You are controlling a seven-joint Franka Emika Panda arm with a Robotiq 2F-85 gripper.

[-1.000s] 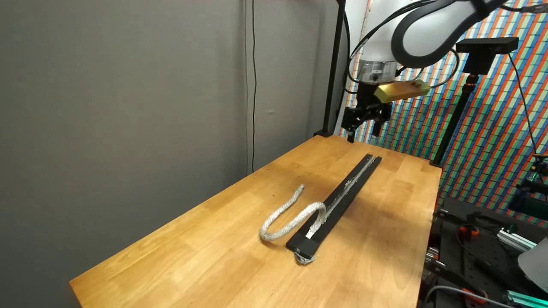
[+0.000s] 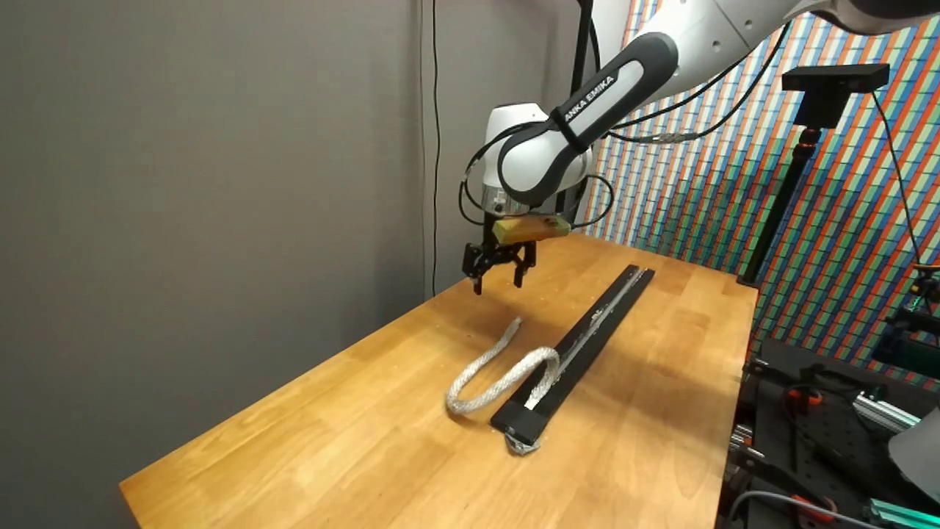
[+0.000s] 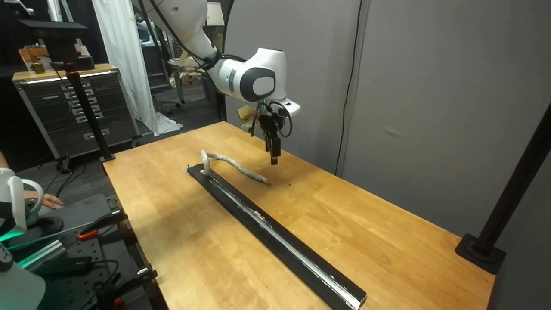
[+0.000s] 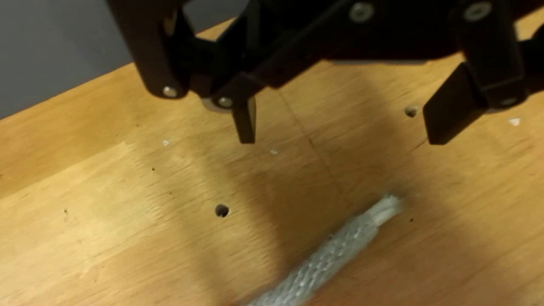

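Note:
A pale braided rope (image 2: 480, 401) lies curved on the wooden table, one end joined to the near end of a long black strip (image 2: 577, 353) with a light channel down its middle. The rope's free end points toward the wall side; in the wrist view the rope (image 4: 331, 255) crosses the lower part, its frayed tip below and between the fingers. My gripper (image 2: 499, 283) stands open above the table, past the free end, with nothing between its fingers. The second exterior view shows the gripper (image 3: 273, 161) over the wall side of the table, apart from the rope (image 3: 235, 164).
A grey wall (image 2: 264, 176) runs along one long edge of the table (image 2: 352, 423). Black camera posts (image 3: 485, 243) stand at its corners. A cart with tools (image 2: 828, 423) adjoins the opposite side. Wide bare tabletop surrounds the strip.
The arm has swung from the far end of the table toward the rope's free end, moving left and lower in the first exterior view. Rope and strip look unmoved.

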